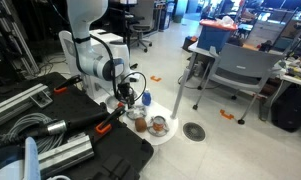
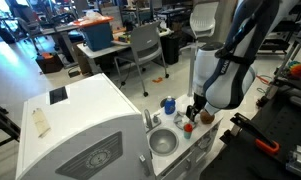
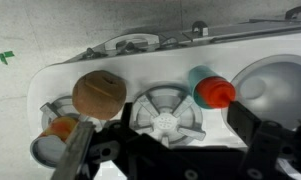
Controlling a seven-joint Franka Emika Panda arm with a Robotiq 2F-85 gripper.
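My gripper is open, its fingers pointing down over a white toy stove counter [image 3: 180, 68], with nothing held between them. In the wrist view, a teal cylinder with an orange-red top [image 3: 212, 90] stands on the counter near the right finger. A brown round object [image 3: 99, 95] lies near the left finger. Between the fingers, a grey burner [image 3: 164, 118] shows below. In exterior view 2 the gripper [image 2: 193, 108] is low over the counter, close to the orange-red top [image 2: 188, 127]; whether it touches anything cannot be told.
At the right of the wrist view is a round metal sink [image 3: 273, 90]. A small can with an orange label [image 3: 58, 130] sits at the left. A blue bottle [image 2: 168, 104] stands at the counter's far side. Open floor [image 1: 225, 145] lies beyond the counter.
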